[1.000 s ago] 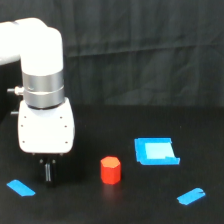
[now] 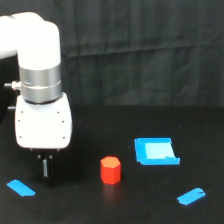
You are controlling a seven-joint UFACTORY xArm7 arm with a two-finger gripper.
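The white arm comes in from the upper left, and its gripper (image 2: 45, 167) hangs low, with its dark fingers hard to make out against the black surface. Whether they are apart or together cannot be seen. A red block with a hexagonal top (image 2: 110, 171) stands upright on the dark table, to the right of the gripper and clear of it. Farther back at the right lies a shallow blue tray (image 2: 142, 145) with a pale inside.
A blue strip (image 2: 20, 188) lies on the table just left of the gripper, and another blue strip (image 2: 191, 196) is at the front right. Bare dark table separates the red block from both strips. A black curtain (image 2: 140, 50) hangs behind.
My gripper has shifted slightly left and up. The red block, the blue tray and the strips have stayed in place.
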